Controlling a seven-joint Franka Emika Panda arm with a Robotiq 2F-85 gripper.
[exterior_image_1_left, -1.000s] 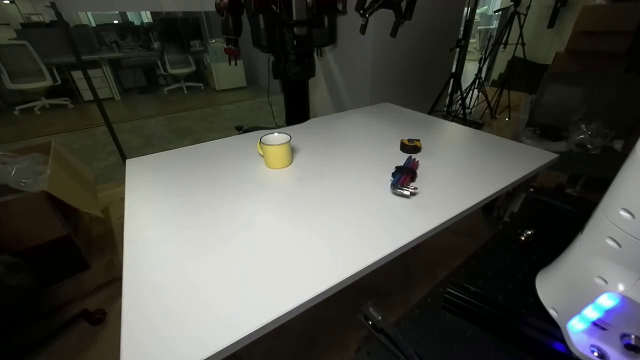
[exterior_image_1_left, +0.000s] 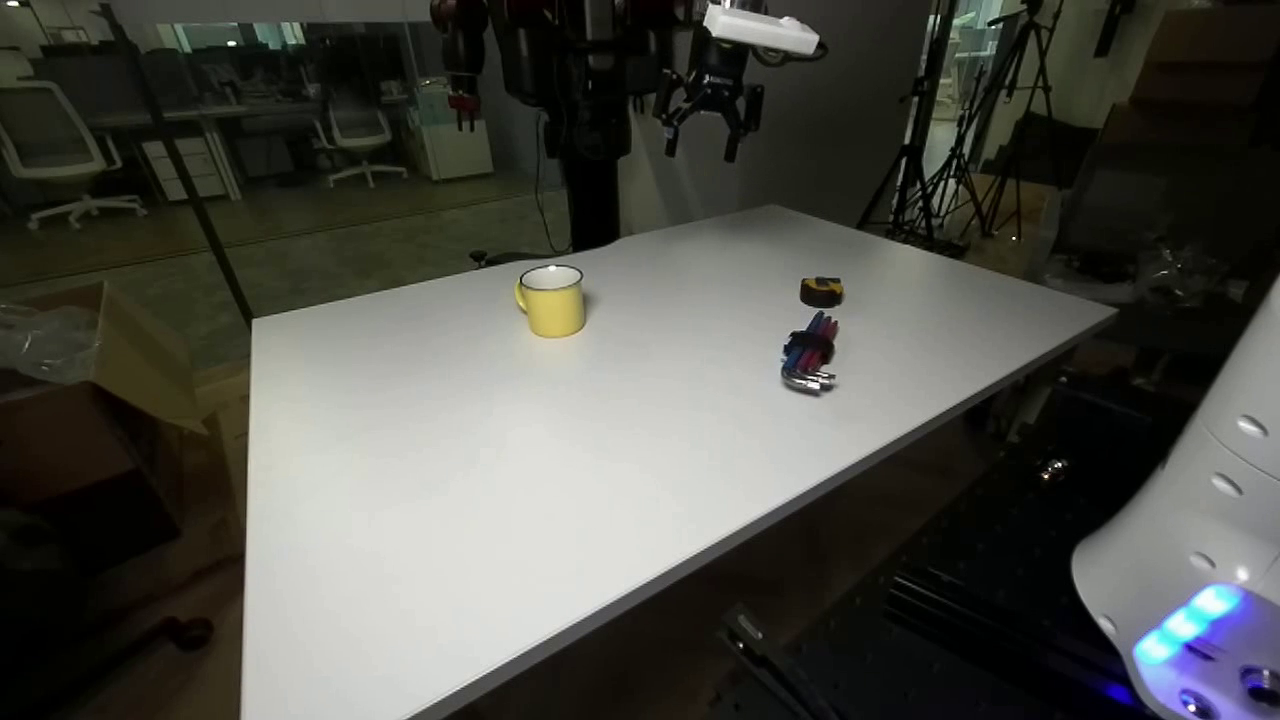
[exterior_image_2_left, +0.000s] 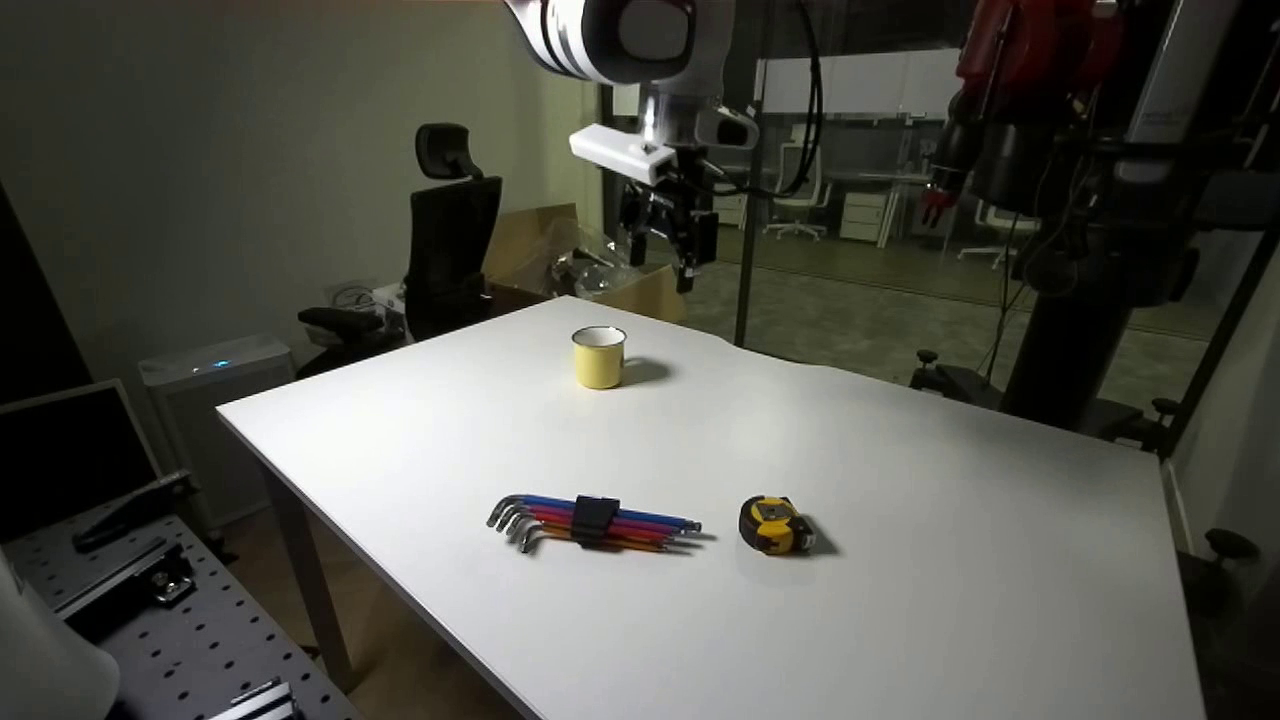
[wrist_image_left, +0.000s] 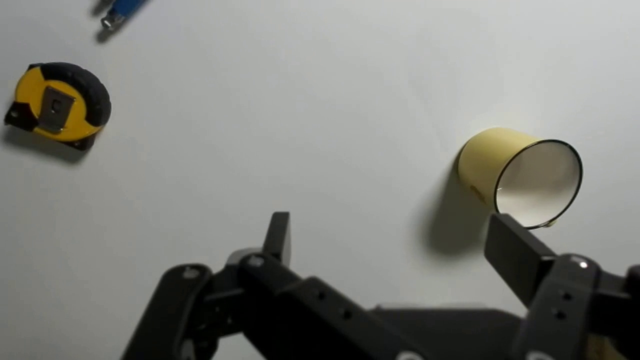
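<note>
High above the table, my gripper (exterior_image_1_left: 702, 146) stands open with nothing between its fingers; exterior view 2 also shows the gripper (exterior_image_2_left: 660, 270) hanging well clear of the surface. A yellow enamel mug (exterior_image_1_left: 553, 302) with a dark rim stands upright on the table, its handle to the left in exterior view 1. In the wrist view the mug (wrist_image_left: 498, 162) appears beyond the right finger (wrist_image_left: 519, 258). A yellow and black tape measure (exterior_image_2_left: 774, 526) lies beside a set of coloured hex keys (exterior_image_2_left: 594, 521) in a black holder. Only one blue key tip (wrist_image_left: 123, 11) shows in the wrist view.
The white table (exterior_image_1_left: 480, 480) is otherwise bare, with wide free room around the mug. A second, dark robot (exterior_image_1_left: 588, 120) stands behind the table's far edge. A cardboard box (exterior_image_1_left: 96, 372) sits on the floor off to one side.
In exterior view 1 my gripper has come lower and somewhat to the left. The mug, tape measure and hex keys have stayed put.
</note>
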